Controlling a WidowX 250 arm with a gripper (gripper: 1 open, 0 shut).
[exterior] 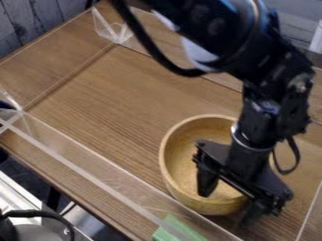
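Note:
My gripper [224, 193] hangs low over a tan round bowl [183, 141] at the right of the wooden surface, its black fingers reaching into and over the bowl's right side. The fingers stand apart, so the gripper is open. The arm covers the bowl's right part, and whether anything lies under the fingers is hidden.
Clear plastic barriers [75, 160] run along the front and left edges of the wooden surface [113, 99]. A green strip [176, 230] lies at the front edge. Black hardware [32, 228] sits at the lower left. The left and middle of the surface are free.

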